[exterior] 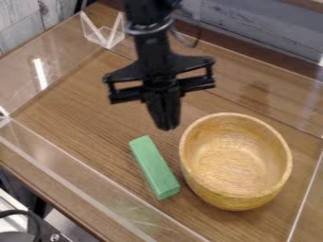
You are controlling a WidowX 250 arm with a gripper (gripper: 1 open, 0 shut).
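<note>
My black gripper [159,90] hangs over the upper middle of the wooden table, its fingers pointing down and apart, with nothing seen between them. Below it lies a green block [154,167], long and flat, just left of a round cream-coloured bowl [237,189]. The bowl looks empty.
The wooden table [63,161] is mostly clear to the left. A wall or raised edge runs along the back at the right. A small clear plastic object sits at the upper left, and a clear plastic wall runs along the left edge.
</note>
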